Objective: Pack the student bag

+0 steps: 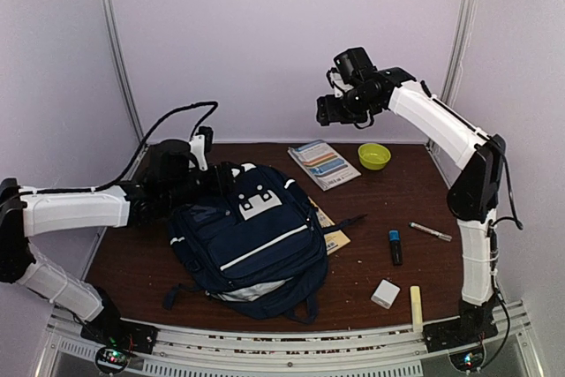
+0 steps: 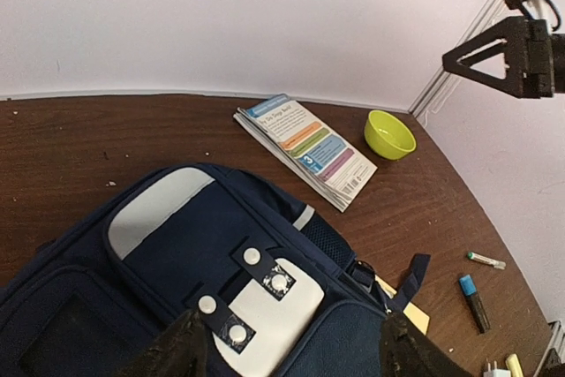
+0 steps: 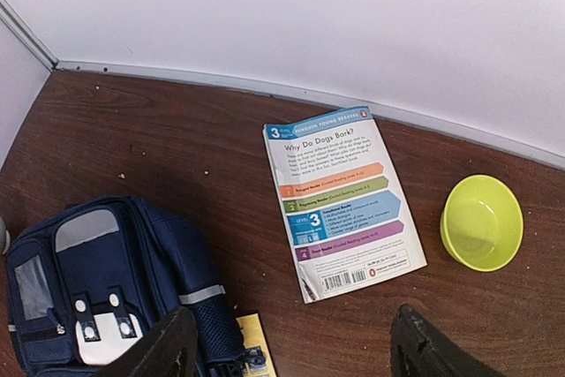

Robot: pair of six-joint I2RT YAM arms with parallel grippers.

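Observation:
The navy backpack (image 1: 247, 262) lies on the left and middle of the table. My left gripper (image 1: 225, 178) is over its upper flap with snap straps; in the left wrist view its fingers stand apart with nothing visible between them. My right gripper (image 1: 328, 112) hangs high over the back, open. A reader book (image 3: 340, 200) lies at the back, beside a yellow-green bowl (image 1: 374, 162). A tan item (image 1: 337, 238) sticks out from beside the backpack. A pen (image 1: 431, 231), a blue-capped marker (image 1: 395, 252), a white block (image 1: 385, 294) and a pale yellow stick (image 1: 417, 306) lie at the right.
White walls enclose the dark table (image 1: 441, 271) at back and sides. The right middle of the table is clear between the small items.

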